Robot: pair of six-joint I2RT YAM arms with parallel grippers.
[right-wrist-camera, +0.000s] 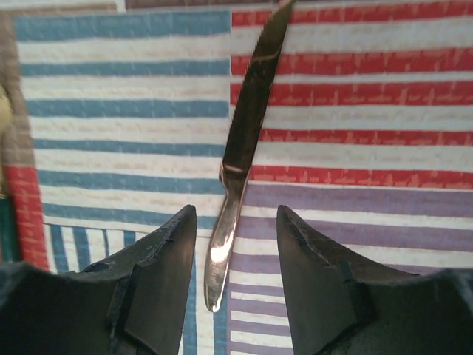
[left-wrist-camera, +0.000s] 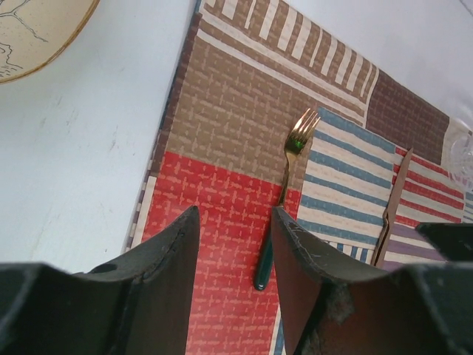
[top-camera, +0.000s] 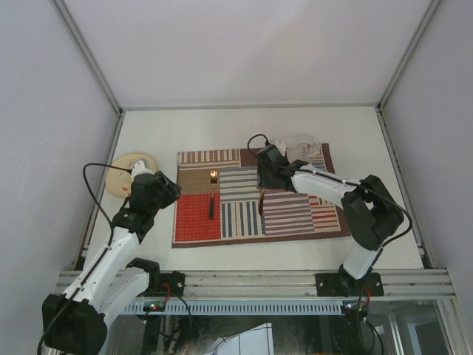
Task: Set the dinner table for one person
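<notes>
The patchwork placemat [top-camera: 236, 229] carries a fork [left-wrist-camera: 264, 259] on its left part and a knife [right-wrist-camera: 251, 103] to the right of it, both lying lengthwise. My right gripper hovers over the knife, fingers apart on either side of its handle, nothing held. My left gripper is open and empty above the mat's left edge, short of the fork. A round cream plate [top-camera: 118, 181] sits at the left, partly under my left arm.
A clear, transparent item [top-camera: 303, 143] lies at the mat's back right corner, partly hidden by the right arm. White table [top-camera: 207, 126] is bare along the back and front of the mat.
</notes>
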